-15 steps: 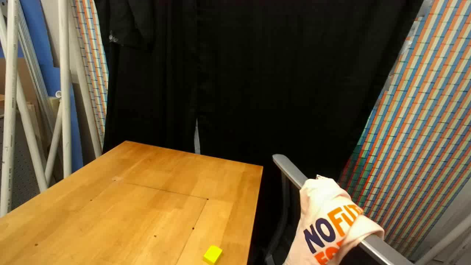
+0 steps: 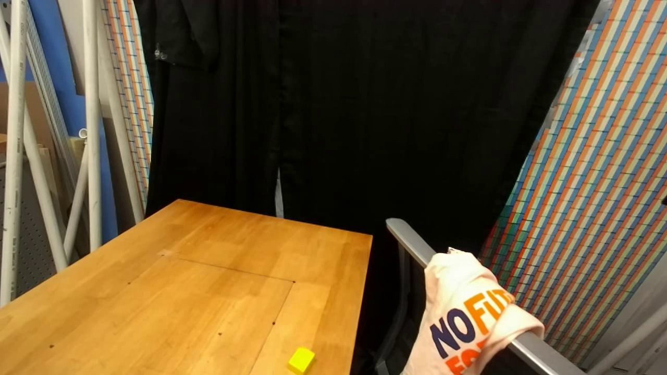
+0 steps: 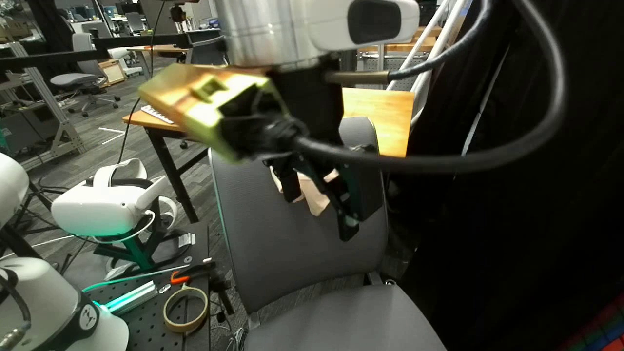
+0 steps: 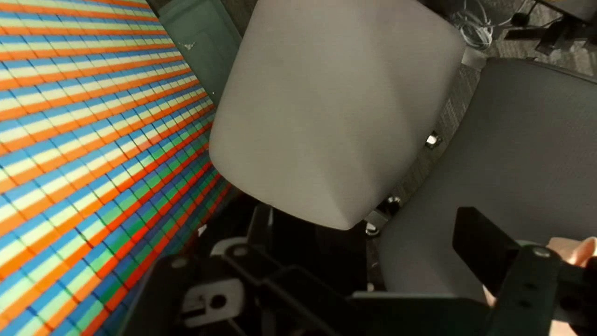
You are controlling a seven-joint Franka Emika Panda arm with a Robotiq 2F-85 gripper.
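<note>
A pale pink cloth with orange and navy lettering point(image 2: 470, 315) hangs over a long grey edge of the chair in exterior view 1. In exterior view 2 a piece of the cloth point(image 3: 316, 201) shows against the chair back, partly hidden behind my gripper point(image 3: 319, 211). The fingers stand apart, and the cloth appears behind them rather than clasped. From the wrist, my gripper is spread wide, with chair and dark floor visible through the gap. Cloth point(image 4: 572, 251) peeks out at the far right, beyond the right finger point(image 4: 484, 241).
The chair's grey seat point(image 4: 336, 106) and back point(image 3: 292, 251) lie below and behind the gripper. A wooden table point(image 2: 219, 294) carries a yellow block point(image 2: 301, 360). Black curtain point(image 2: 400, 112) closes off one side. A headset point(image 3: 102, 204) and tape roll point(image 3: 169, 319) occupy a side stand.
</note>
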